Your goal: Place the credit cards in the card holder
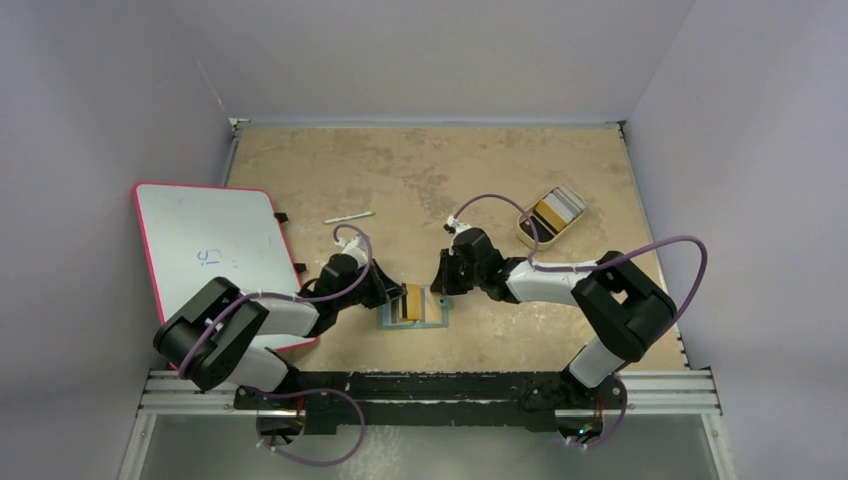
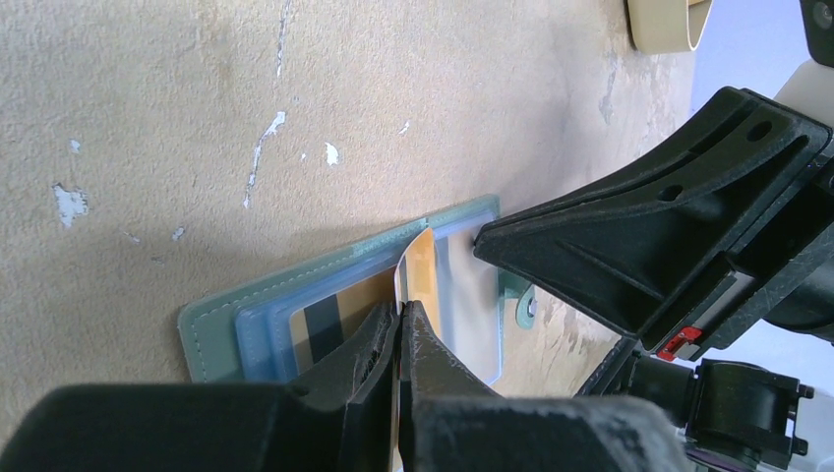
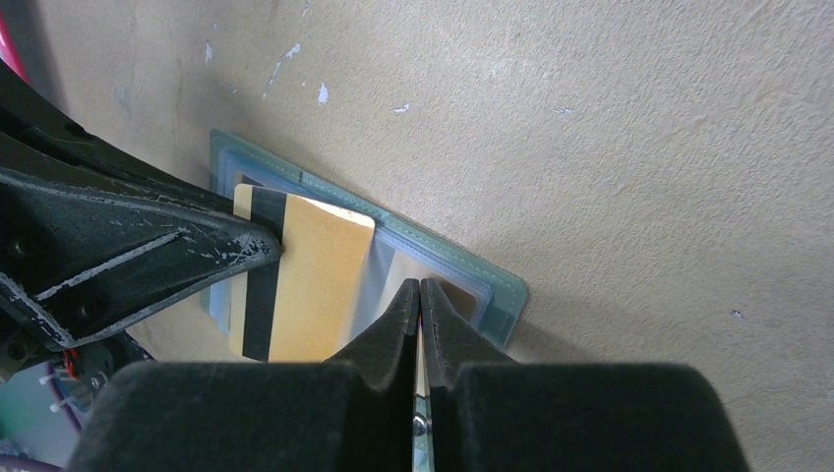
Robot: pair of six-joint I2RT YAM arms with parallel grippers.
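The blue-green card holder (image 1: 434, 325) lies flat near the table's front, with striped cards under its clear sleeve. A gold card with a black stripe (image 3: 320, 270) stands tilted up from the holder. My left gripper is shut on this card, whose thin edge runs between the fingertips. At the holder's right side, my right gripper is shut on the holder's clear sleeve edge, beside a small dark gap. The card's lower edge is hidden in the left wrist view.
A beige box (image 1: 526, 240) with several cards (image 1: 560, 207) stands at the back right. The whiteboard (image 1: 215, 255) lies at the left, and a white pen (image 1: 349, 217) lies behind the left arm. The table's back middle is clear.
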